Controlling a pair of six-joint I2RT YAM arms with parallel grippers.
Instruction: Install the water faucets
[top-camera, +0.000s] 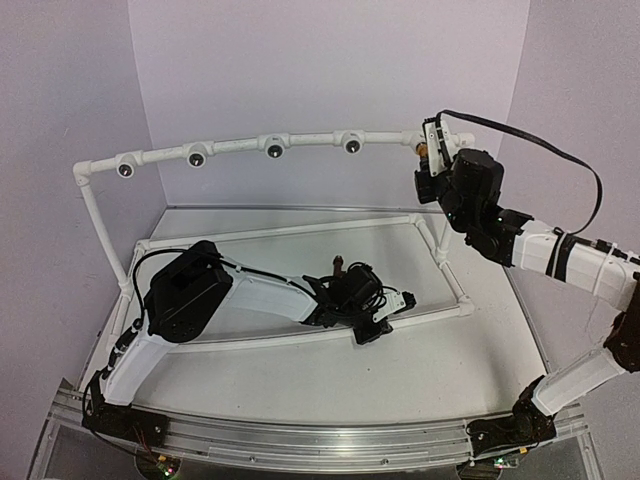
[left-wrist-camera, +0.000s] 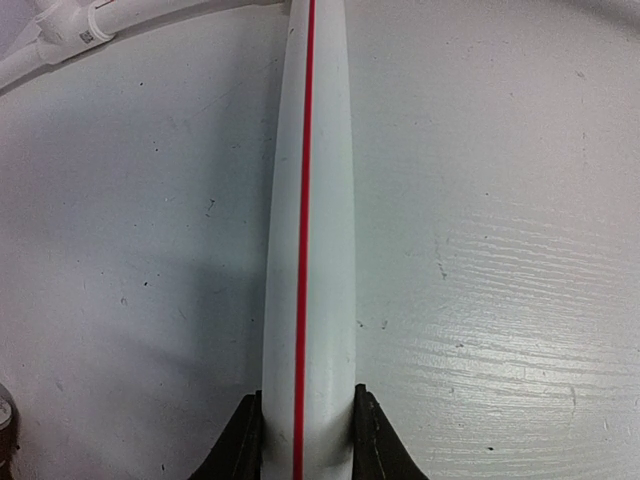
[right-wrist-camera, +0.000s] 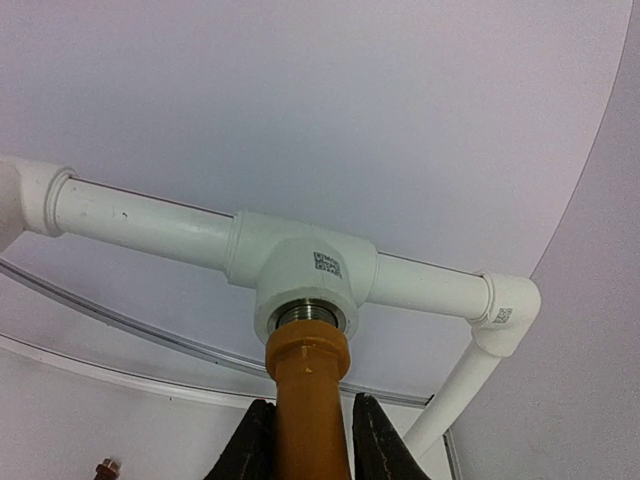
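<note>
A brown-orange faucet (right-wrist-camera: 310, 400) points into the metal-threaded opening of a white tee (right-wrist-camera: 305, 265) on the upper pipe; some thread shows between them. My right gripper is shut on its body, a finger along each side. In the top view, that gripper stands at the rightmost tee, with a bit of the faucet (top-camera: 422, 150) showing. My left gripper is shut on the frame's white front lower pipe (left-wrist-camera: 330, 230), which carries a red stripe. Another faucet (top-camera: 338, 265) stands inside the lower frame, behind the left wrist.
Several tees with dark openings, such as this one (top-camera: 274, 147), line the upper pipe to the left. An elbow (right-wrist-camera: 507, 312) and upright pipe close the frame's right end. The left forearm (top-camera: 265, 292) crosses the lower frame. The board in front (top-camera: 300, 385) is clear.
</note>
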